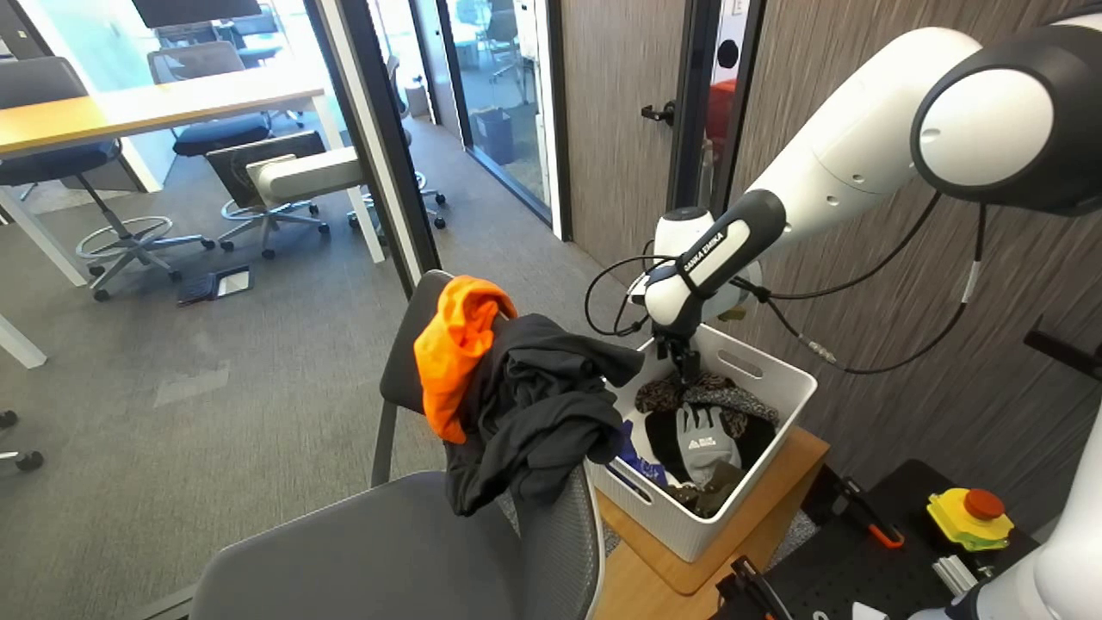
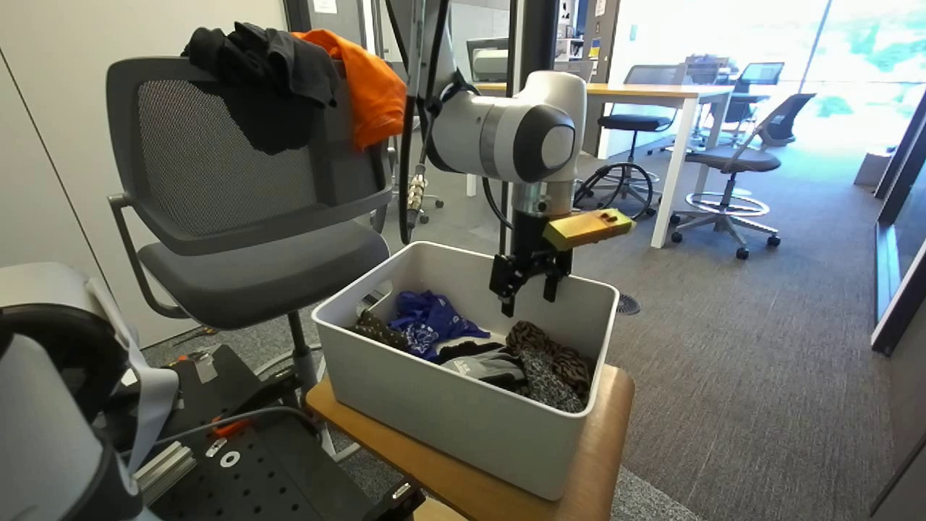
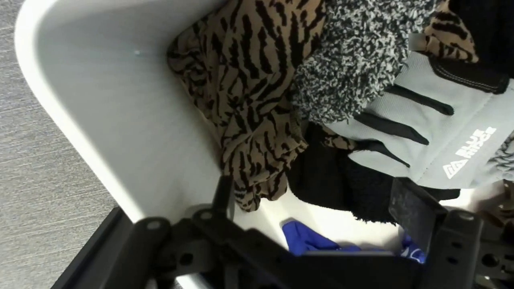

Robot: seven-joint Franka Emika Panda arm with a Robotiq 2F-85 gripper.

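Note:
Inside the white basket (image 2: pixel 460 425) lie several cloth items. My gripper (image 2: pixel 529 300) points down into it near the far wall, fingers open and nothing between the fingers. In the wrist view, a brown-and-black striped cloth (image 3: pixel 255 72) lies against the basket wall, with a speckled grey cloth (image 3: pixel 356 58) alongside it. A grey glove (image 3: pixel 443 130) with black trim overlaps black fabric (image 3: pixel 327 178). The blue patterned cloth (image 2: pixel 430 321) sits at the basket's other end. An orange garment (image 1: pixel 455 346) and a dark garment (image 1: pixel 547 403) hang over the chair back.
The basket stands on a wooden stool (image 2: pixel 599 460). Beside it is the grey chair (image 1: pixel 382 558). A black work surface (image 2: pixel 278 473) carries loose tools and a red-and-yellow emergency button (image 1: pixel 971 517). A loose cable loop hangs from the arm.

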